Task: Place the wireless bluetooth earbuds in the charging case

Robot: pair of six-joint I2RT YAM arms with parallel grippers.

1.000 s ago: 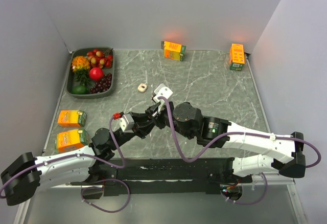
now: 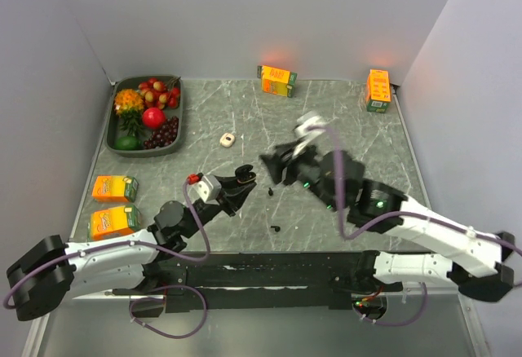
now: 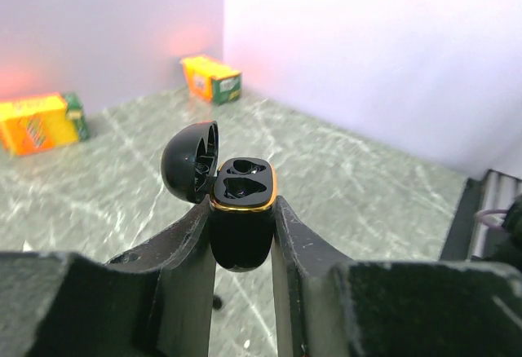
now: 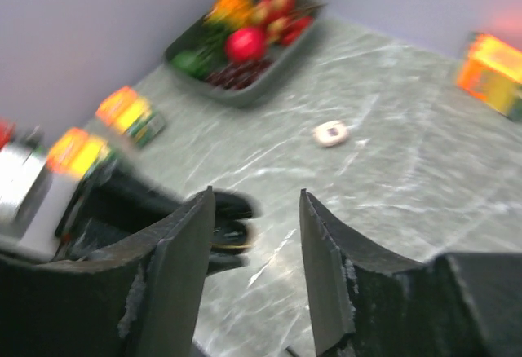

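The black charging case (image 3: 241, 228), lid flipped up and cavities visible, is held by my shut left gripper, also seen in the top view (image 2: 243, 184). My right gripper (image 2: 281, 164) is blurred, above and right of the case, with a gap between its fingers and nothing seen in it. Two small dark pieces, apparently earbuds, lie on the marble table: one (image 2: 271, 191) just right of the case, one (image 2: 276, 228) nearer the front.
A fruit basket (image 2: 113, 135) sits back left. Orange boxes (image 2: 114, 187) stand at left and along the back. A small pale object (image 2: 227, 139) lies mid-table. The table's right half is fairly clear.
My right gripper has pulled away from the case, up and to the right. My left gripper with the case has shifted slightly right and up in the top view.
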